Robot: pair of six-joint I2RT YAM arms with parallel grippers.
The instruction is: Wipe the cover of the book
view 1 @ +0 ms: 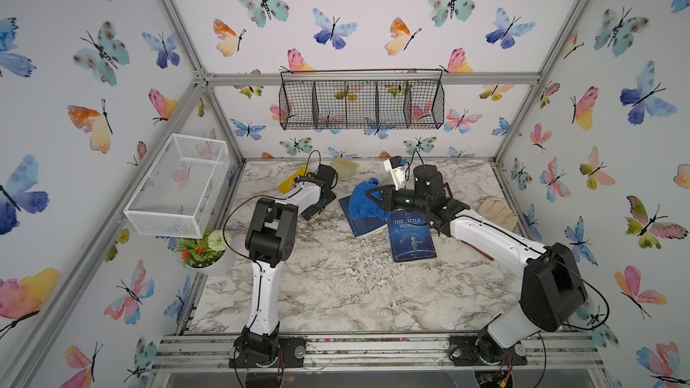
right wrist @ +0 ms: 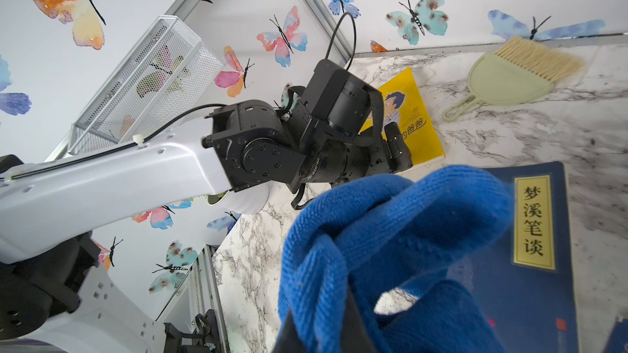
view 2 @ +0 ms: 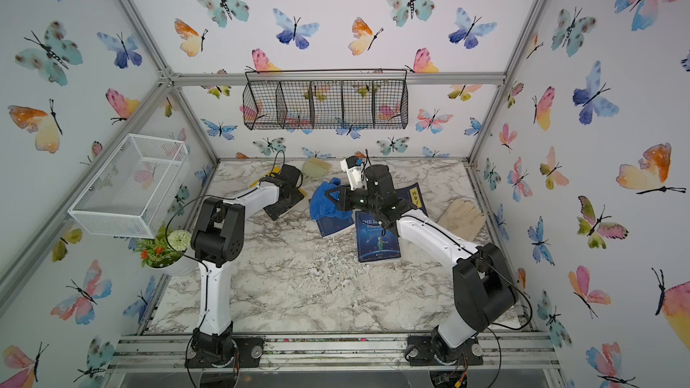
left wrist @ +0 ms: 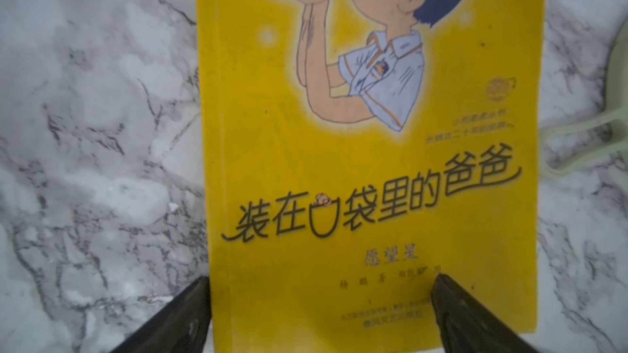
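Observation:
A blue cloth is pinched in my right gripper, which is shut on it. Its bunched folds hang over a dark blue book with a yellow title label; whether cloth and cover touch, I cannot tell. A yellow book with a cartoon boy on its cover lies flat at the left back. Above its lower part, my left gripper is open, one dark fingertip near each side of the frame and nothing between them. The Little Prince book lies to the right of the labelled one.
A green dustpan with a brush lies behind the books. On the right is a beige glove; another book is partly hidden by my right arm. A potted plant stands at left.

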